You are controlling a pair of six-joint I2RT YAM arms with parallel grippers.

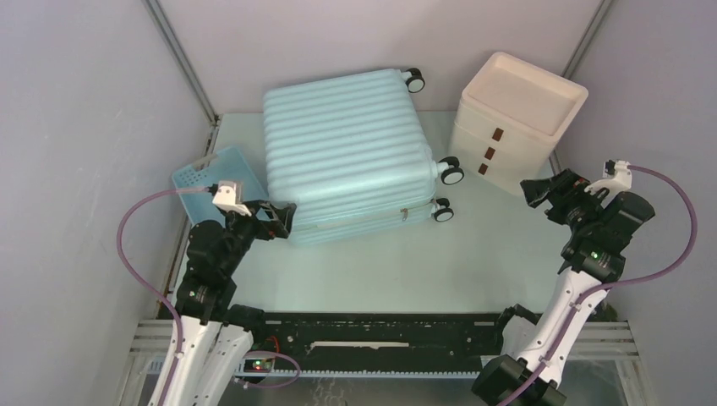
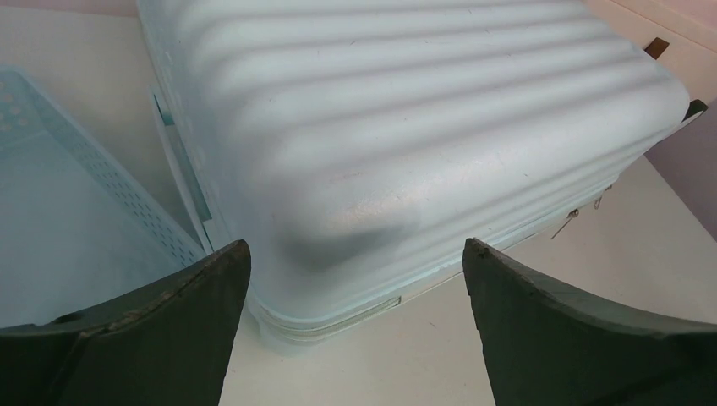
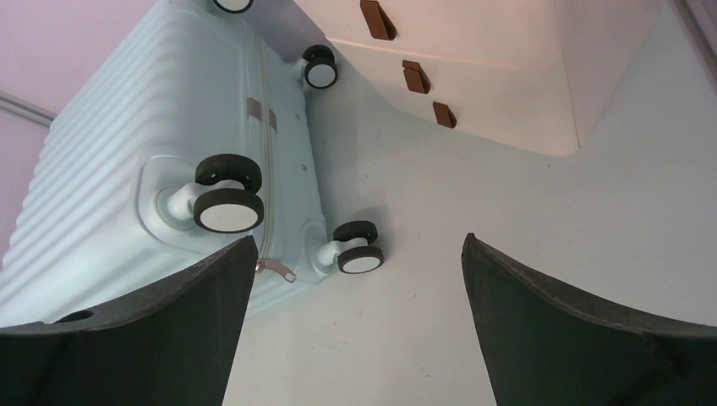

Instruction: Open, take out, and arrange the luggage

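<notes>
A light blue ribbed suitcase [image 1: 342,144] lies on its side, closed, in the middle of the table, its black wheels [image 3: 228,210] pointing right. A zipper pull [image 3: 275,269] shows near the front wheels. My left gripper [image 1: 279,216] is open at the suitcase's front left corner; between its fingers in the left wrist view is only the suitcase's side, further ahead. My right gripper [image 1: 541,188] stands open to the right of the suitcase, in front of the drawer unit, with nothing between its fingers.
A white three-drawer unit [image 1: 499,144] with a tray top [image 1: 524,89] stands at the back right. A blue perforated basket [image 2: 76,220] lies left of the suitcase, partly behind my left arm. The front middle and right of the table [image 1: 397,279] are clear.
</notes>
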